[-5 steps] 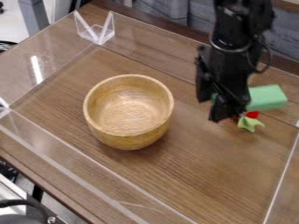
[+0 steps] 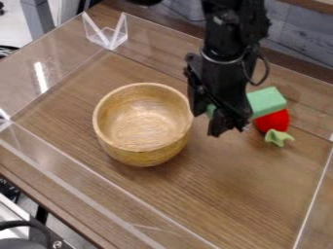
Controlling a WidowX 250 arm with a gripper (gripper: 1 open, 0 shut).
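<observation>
My black gripper (image 2: 219,107) hangs just right of a wooden bowl (image 2: 140,126), near its upper right rim. A green block (image 2: 264,100) is at the gripper's right, partly behind it; whether the fingers grip it is unclear. A red round object (image 2: 271,122) lies beneath the green block, with a small light-green star-like piece (image 2: 278,138) beside it.
The wooden table (image 2: 196,195) has free room in front and at the far left. A clear plastic holder (image 2: 107,31) stands at the back left. A raised wooden edge runs along the back right.
My gripper has moved left toward the bowl. The green block has shifted left too, and more of the red object now shows.
</observation>
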